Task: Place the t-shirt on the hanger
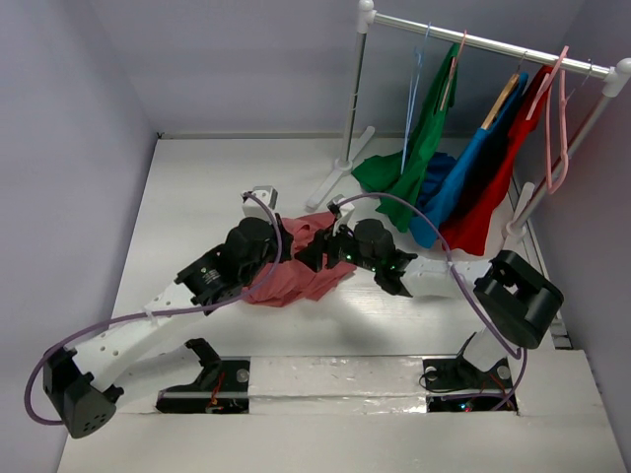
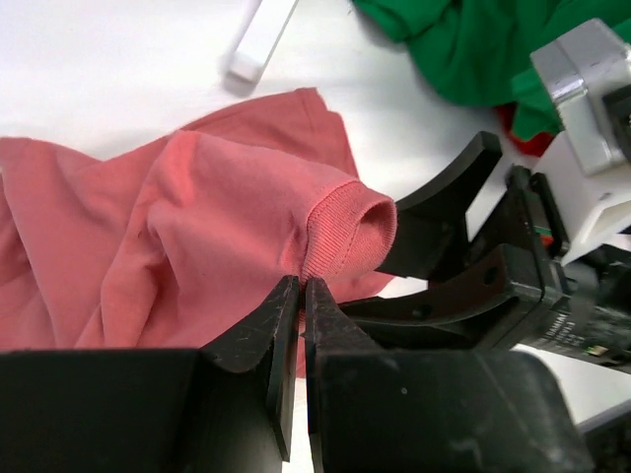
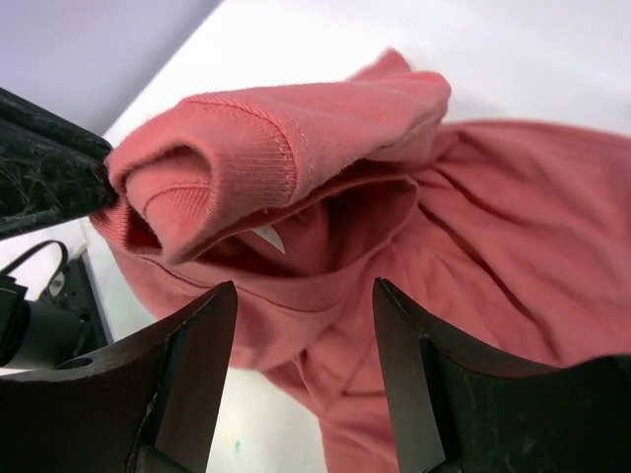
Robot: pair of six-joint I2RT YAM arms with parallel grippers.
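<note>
The pinkish-red t-shirt [image 1: 296, 281] lies rumpled on the table, partly hidden under both arms in the top view. My left gripper is shut, its tips against the shirt's ribbed edge. In the right wrist view, a dark left finger [image 3: 49, 168] meets a raised fold of the t-shirt [image 3: 325, 128], and an opening shows below that fold. My right gripper stands open, with the lower edge of that opening showing beyond the gap between its fingertips. From the left wrist side, the right fingers [image 2: 434, 310] reach toward the raised edge.
At the back right stands a rack [image 1: 483, 41] with green [image 1: 424, 138], blue [image 1: 473, 168] and red [image 1: 503, 168] garments. A blue hanger [image 1: 412, 99] and a pink hanger [image 1: 557, 128] also hang there. The table's left side is clear.
</note>
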